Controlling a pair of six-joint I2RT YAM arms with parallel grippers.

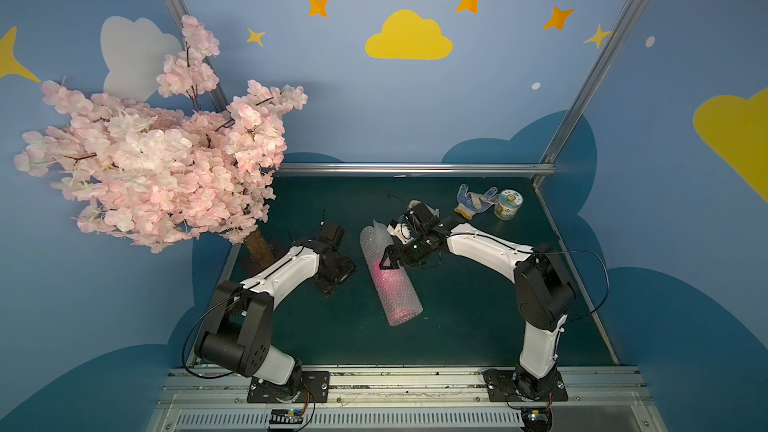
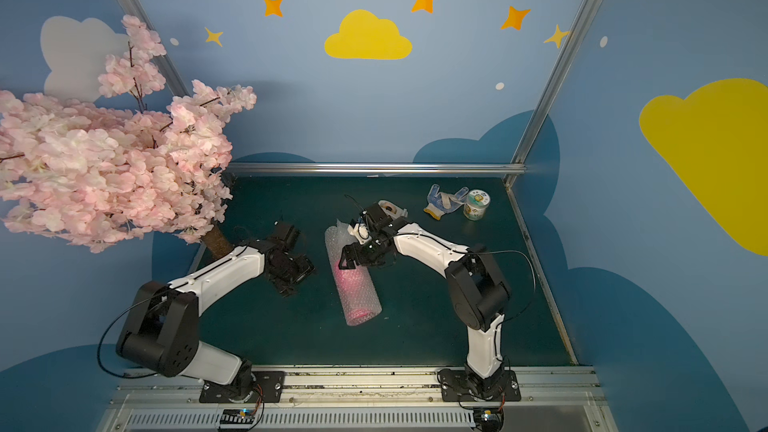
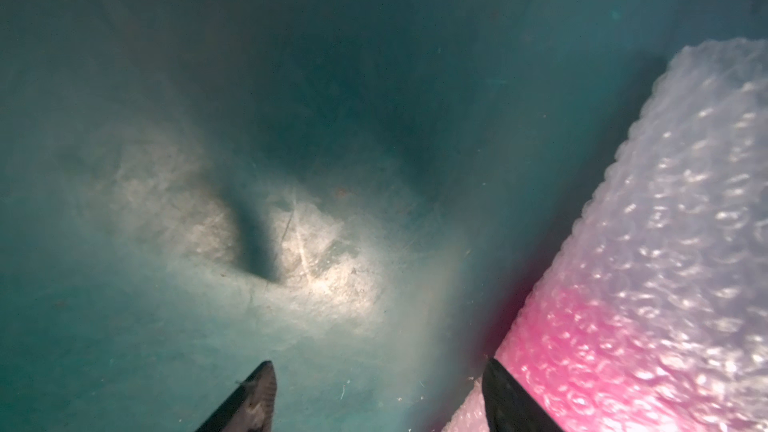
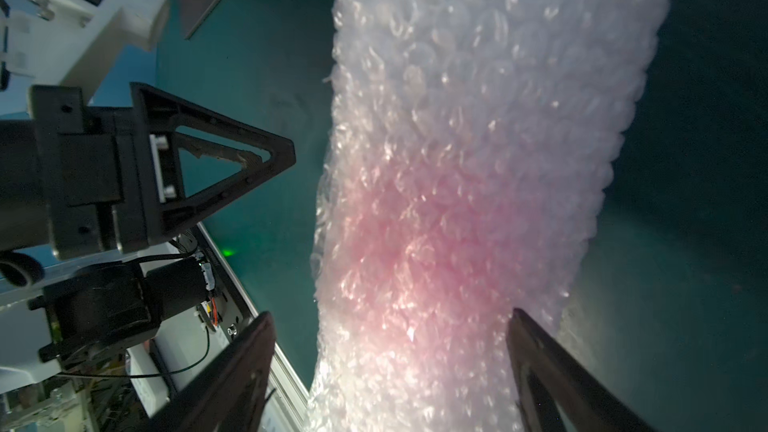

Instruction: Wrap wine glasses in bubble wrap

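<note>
A roll of bubble wrap lies lengthwise on the dark green table, with the pink of a glass showing through its layers. In the left wrist view the bubble wrap fills the right side. My left gripper stands open to the left of the roll, nothing between its fingers. My right gripper is open over the roll's upper half, and in its wrist view the bubble wrap runs between and beyond the fingertips. Whether those fingers touch the wrap I cannot tell. The glass itself is not clearly visible inside.
At the back right are a blue and yellow glove and a round tin. Behind my right gripper a roll of tape is partly hidden. A blossom tree stands at the left. The table's front right is clear.
</note>
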